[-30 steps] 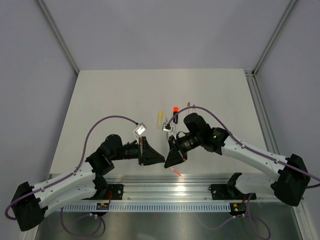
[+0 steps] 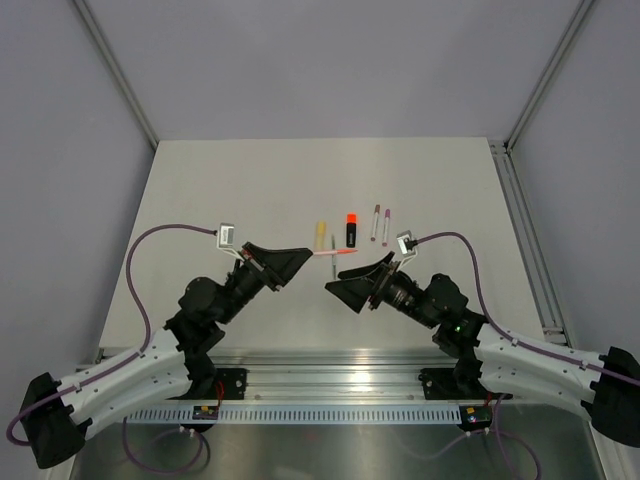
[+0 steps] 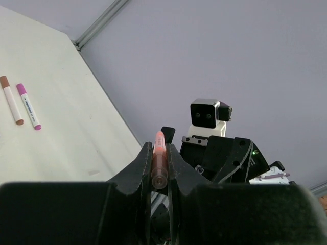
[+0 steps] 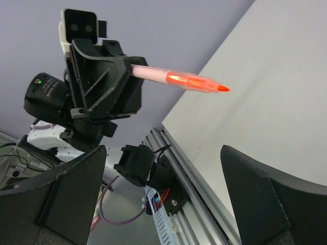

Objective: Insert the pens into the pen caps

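Note:
A pink and orange pen (image 2: 336,252) is clamped in my left gripper (image 2: 312,252), which is shut on its rear part. It sticks out to the right, nearly level, above the table. In the right wrist view its orange, see-through front part (image 4: 191,81) ends in a pointed orange tip. My right gripper is open and empty, with its fingers (image 4: 260,189) spread wide below the pen's tip and apart from it. On the table lie a brown-ended marker (image 3: 12,102) and a purple-ended marker (image 3: 29,106). I cannot make out a loose cap.
Behind the grippers lie a yellow pen (image 2: 320,236), a black marker with an orange end (image 2: 351,231) and a thin grey pen (image 2: 334,262). The table (image 2: 230,190) is bare at the left and back. A metal rail (image 2: 330,365) runs along its front edge.
The pen slanted down towards the front between both grippers; now it points right in the left one alone. The left gripper has moved back and turned; the right has opened and drawn aside.

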